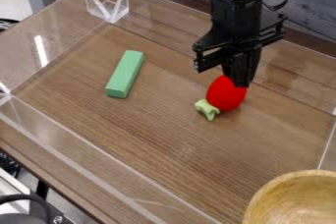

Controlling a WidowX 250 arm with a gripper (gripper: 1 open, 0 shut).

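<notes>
My gripper (pixel 239 76) hangs in the upper right, shut, pointing down just over a red egg-shaped object (pixel 226 96) with a small pale green piece (pixel 206 108) at its lower left. The fingertips meet at the red object's top edge; whether they touch it I cannot tell. A flat green bar (pixel 125 75) lies to the left on the wooden table (pixel 132 149).
A clear plastic item (pixel 108 4) stands at the upper left. A yellow round bowl (pixel 292 204) sits at the bottom right. The middle and lower left of the table are clear. Dark cables lie at the lower left corner.
</notes>
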